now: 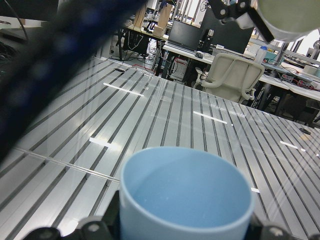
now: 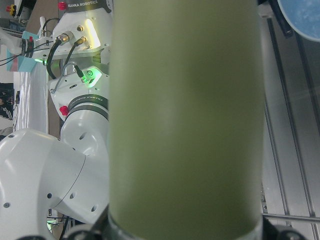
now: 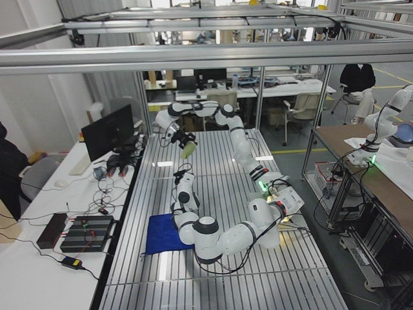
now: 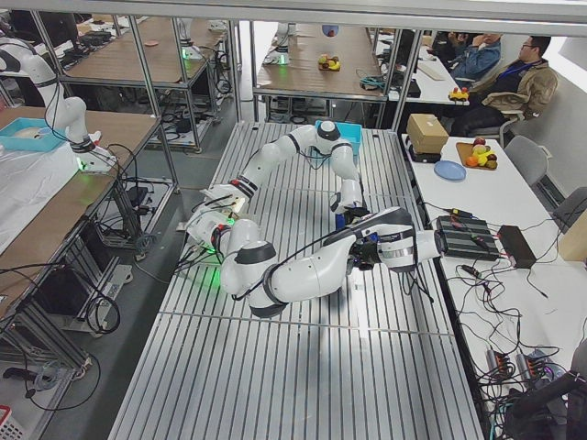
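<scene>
My right gripper (image 3: 186, 139) is shut on an olive-green cylinder (image 3: 188, 149), held tilted above the table; it fills much of the right wrist view (image 2: 185, 120). Below it in the camera left view is my left gripper (image 3: 182, 174), shut on a light blue cup (image 1: 186, 200), whose open mouth shows in the left wrist view. The cylinder's rounded end hangs at the top right of that view, apart from the cup. A blue cloth (image 3: 160, 236) lies on the slatted table beside the near arm, partly hidden by it.
The slatted table (image 4: 293, 385) has wide bare areas. A side desk (image 3: 39, 278) carries a monitor (image 3: 108, 132), black boxes and cables. A neighbouring bench (image 3: 387, 187) with another arm stands across the aisle. A metal frame spans overhead.
</scene>
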